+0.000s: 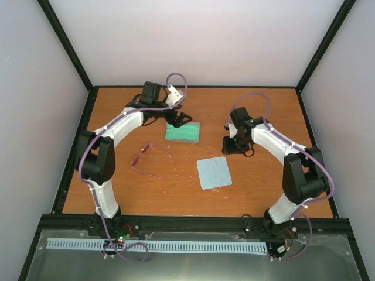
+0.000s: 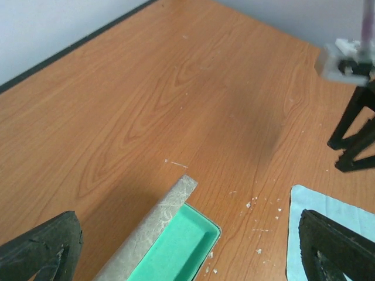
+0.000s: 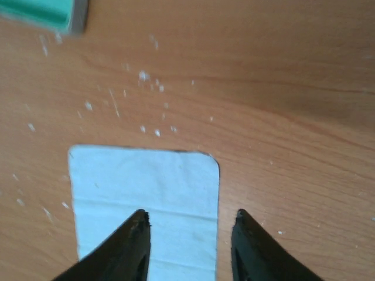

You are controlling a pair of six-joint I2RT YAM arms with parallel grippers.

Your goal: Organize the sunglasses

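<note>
Pink-framed sunglasses (image 1: 137,159) lie unfolded on the wooden table, left of centre. A green-lined case (image 1: 182,134) (image 2: 181,243) (image 3: 41,12) stands behind them. A light blue cloth (image 1: 214,172) (image 2: 328,228) (image 3: 143,193) lies flat at right of centre. My left gripper (image 1: 181,119) is open, raised above the back edge of the case, empty between its fingers. My right gripper (image 1: 232,146) is open and empty, raised behind and right of the cloth; it also appears at the right edge of the left wrist view (image 2: 345,152).
Walls with dark frame edges surround the table (image 1: 269,105) on the back and sides. The back right and front middle of the table are bare apart from small white flecks near the cloth. Purple tubes run along both arms.
</note>
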